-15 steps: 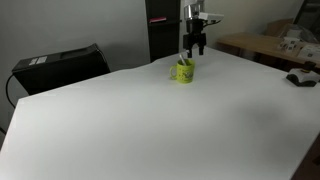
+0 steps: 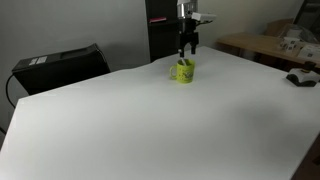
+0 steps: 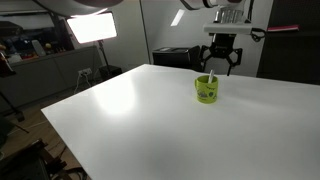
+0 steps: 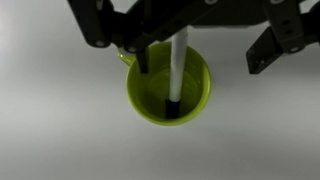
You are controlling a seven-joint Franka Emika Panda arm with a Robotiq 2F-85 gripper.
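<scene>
A yellow-green mug (image 2: 185, 73) stands upright on the white table, its handle toward the left in exterior view 1. Inside it leans a white marker (image 4: 178, 62) with a black end (image 4: 173, 108) down in the mug. My gripper (image 3: 218, 67) hangs just above the mug, fingers wide apart. Seen from the wrist, the marker's upper part rises between the two fingers, nearer the left one and touching neither as far as I can see. The marker's top is hidden by the gripper body in that view.
A black case-like device (image 2: 60, 70) sits at the table's far left edge. At the right stands a wooden table (image 2: 255, 43) with several items. The white table (image 3: 150, 120) is bare around the mug.
The gripper has shifted slightly left over the mug in exterior view 1. The mug and marker stay where they were.
</scene>
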